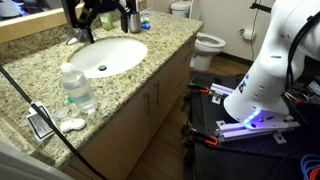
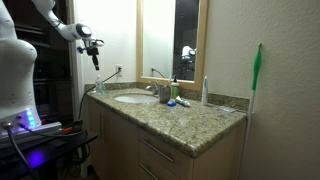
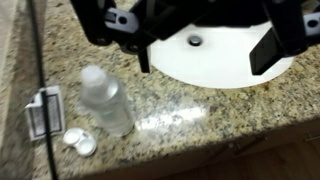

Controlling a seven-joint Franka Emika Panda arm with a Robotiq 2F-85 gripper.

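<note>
My gripper is open, with a wide empty gap between its black fingers. It hangs above the counter near the sink in exterior view 1, higher than the clear bottle and apart from it. The bottle, with a white cap, stands upright on the speckled counter. In the wrist view it is to the left and below the fingers. Close by lies a small white two-lobed case. The white oval sink shows between and behind the fingers.
A pale flat plate-like item lies left of the bottle. Beyond the sink, several bottles and small items, including a white bottle, stand toward the counter's far end. Counter space in front of the sink is clear.
</note>
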